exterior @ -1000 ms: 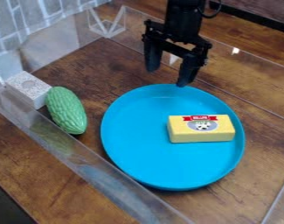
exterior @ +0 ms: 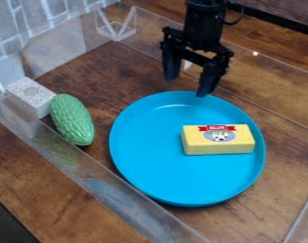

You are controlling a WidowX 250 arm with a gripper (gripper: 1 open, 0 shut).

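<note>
My gripper (exterior: 190, 68) hangs open above the back of a blue plate (exterior: 156, 166), its dark fingers pointing down and apart with nothing seen between them. On the plate's right half lies a yellow butter box (exterior: 217, 142) with a red label. A green bumpy cucumber-like object (exterior: 73, 120) lies on the wooden board left of the plate, beside a speckled white block (exterior: 29, 95) at the far left.
Clear plastic walls run along the front-left and back of the wooden surface (exterior: 105, 71). The board is free between the green object and the back wall, and right of the gripper.
My gripper has shifted slightly downward in the view over the last second. The plate, box and other objects stay where they were.
</note>
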